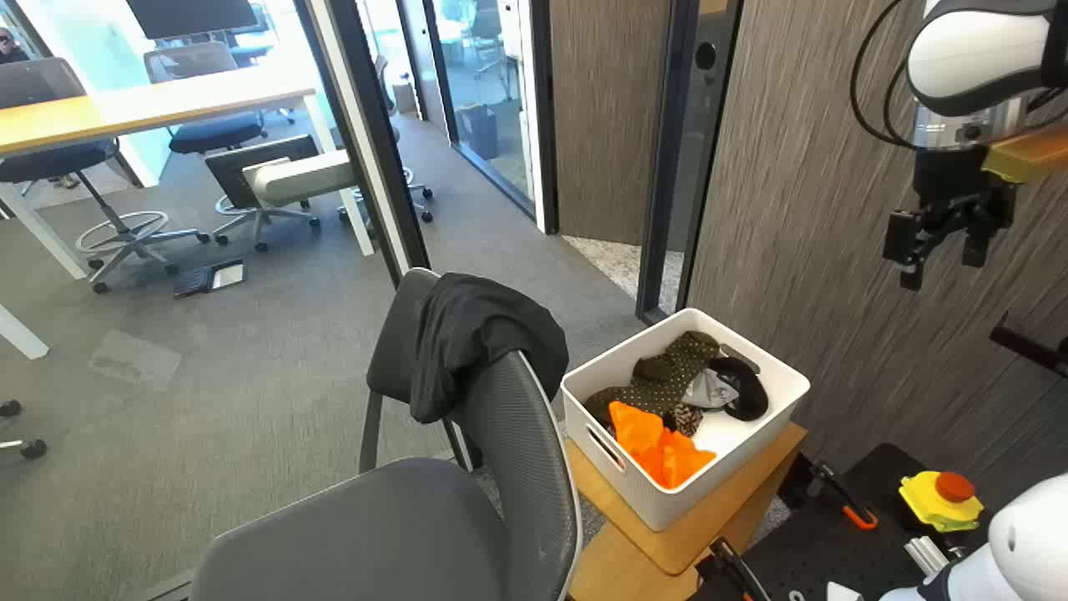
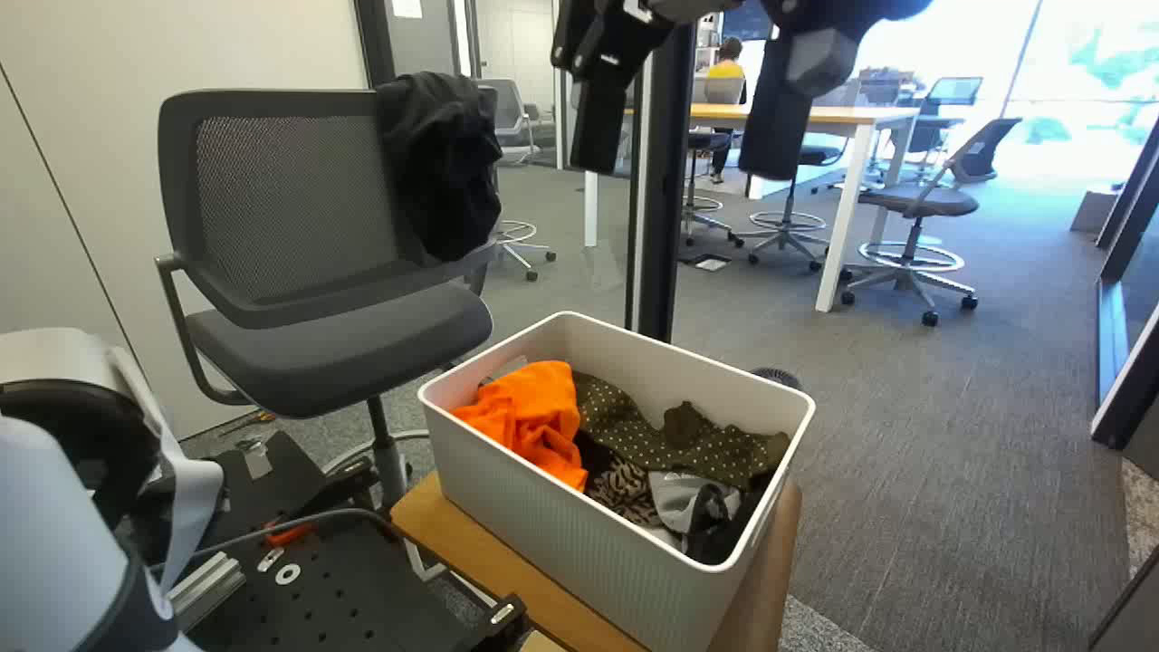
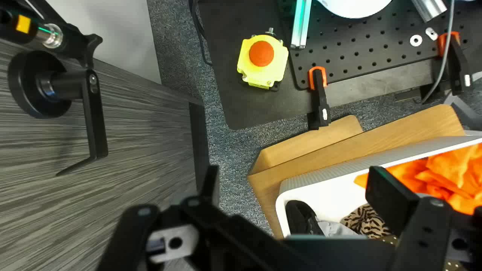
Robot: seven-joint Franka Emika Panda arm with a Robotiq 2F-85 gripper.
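High above the bin, my gripper [image 1: 942, 262] stands open with nothing between its fingers; in exterior view 2 the gripper [image 2: 682, 165] shows its two fingers wide apart at the top. The white bin [image 2: 608, 543] holds several cloths. An orange cloth [image 2: 534, 418] is bunched at one end, beside a dark green dotted cloth [image 2: 625, 426]. Near them lie an animal-print cloth [image 2: 621, 491], a grey cloth [image 2: 679, 496] and a black item [image 1: 743, 391]. A black garment [image 2: 440, 163] hangs over the backrest of the office chair [image 2: 293, 206]. In the wrist view my fingers partly hide the bin.
The bin stands on a small wooden stand [image 1: 651, 536]. Beside it is the black work table with a yellow emergency-stop box [image 3: 262, 61] and orange-tipped clamps [image 3: 319, 97]. A wood-grain wall with a door handle [image 3: 92, 117] is close to the gripper.
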